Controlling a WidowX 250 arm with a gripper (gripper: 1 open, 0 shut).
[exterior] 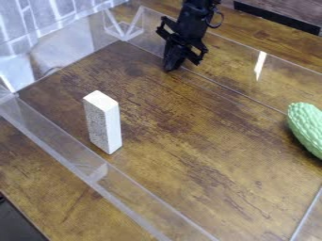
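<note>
The black robot arm with its gripper [176, 58] is at the top middle, low against the wooden surface near the back wall of the clear-walled tray. Its fingers look shut, with nothing visible between them, though they are small and dark. A white speckled block [104, 122] stands upright at the left middle. A green textured object [304, 127], like a toy vegetable, lies at the right edge, partly out of frame.
Clear plastic walls [63, 163] border the wooden floor [189, 160]. A pale patterned cloth [38, 33] is at the upper left, outside the tray. The middle of the floor is clear.
</note>
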